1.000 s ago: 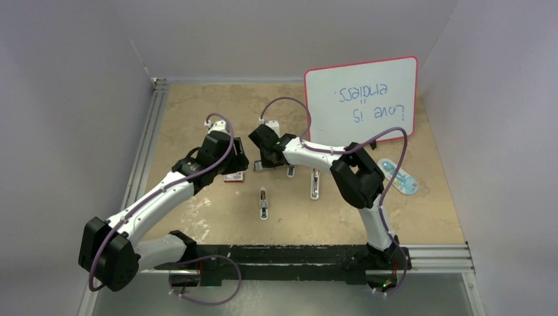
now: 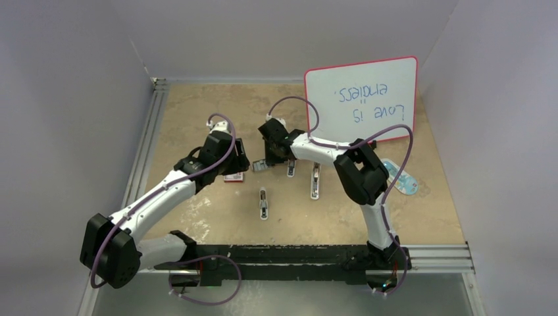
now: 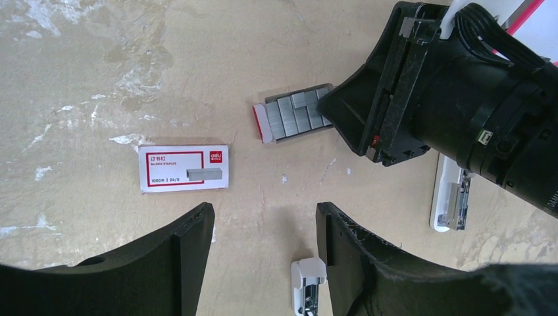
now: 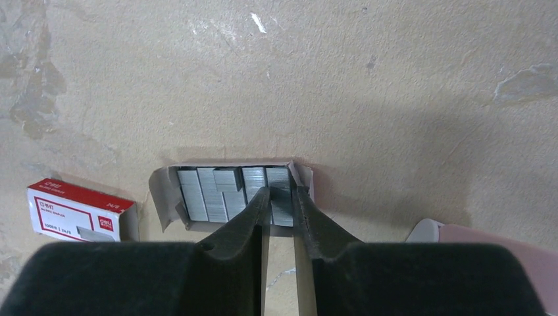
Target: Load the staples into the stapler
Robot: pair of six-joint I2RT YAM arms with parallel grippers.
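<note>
An open tray of staples (image 4: 201,194) lies flat on the table, with grey staple strips side by side and one short piece lying on top. My right gripper is over the tray's right end, its fingers open by only a narrow gap, with the end strip showing between and below the fingertips. In the left wrist view the right gripper covers that end of the tray (image 3: 296,115). My left gripper stands wide open and empty, left of the tray. Staplers lie nearby: one at front (image 2: 264,205), a small one (image 2: 291,169) and a longer one (image 2: 315,182).
A closed staple box (image 3: 184,169) lies left of the tray. At the back right stands a whiteboard (image 2: 362,99), and a blue-and-white item (image 2: 401,178) lies at the right. A pinkish object (image 4: 487,253) fills the lower right corner of the right wrist view. The front left table is clear.
The right gripper has shifted a little to the right and the tray appears turned slightly. The left arm has hardly moved.
</note>
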